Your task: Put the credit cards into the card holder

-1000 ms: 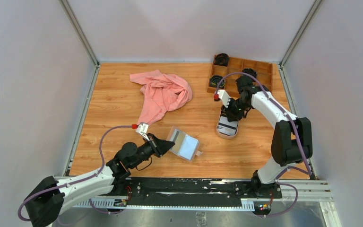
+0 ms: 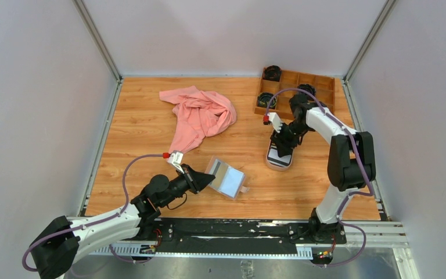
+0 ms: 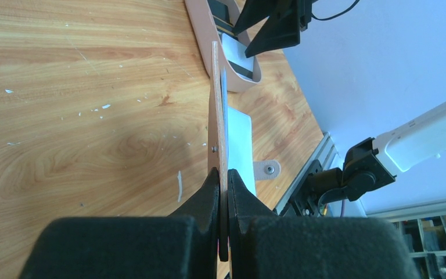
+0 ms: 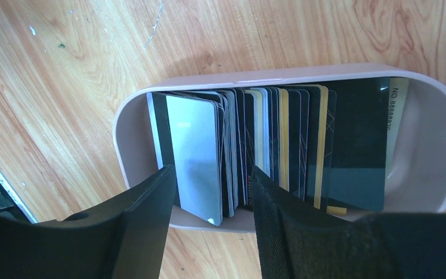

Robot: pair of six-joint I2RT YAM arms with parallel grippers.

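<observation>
A pink plastic bin (image 4: 424,139) full of upright cards (image 4: 194,157) sits right of centre on the table. My right gripper is open over it, fingertips at the cards, a white card at the left of the stack. The card holder (image 2: 231,181), an opened wallet-like thing with pale and tan pockets, is at the table's front middle. My left gripper (image 2: 209,178) is shut on its edge, which stands up between the fingers in the left wrist view.
A pink cloth (image 2: 200,113) lies at the back left. A wooden compartment tray (image 2: 319,84) with black coils stands at the back right, behind the bin. The table's left and front right are otherwise clear.
My right arm has shifted slightly over the bin, its elbow moving leftward. The left arm and the card holder have not moved.
</observation>
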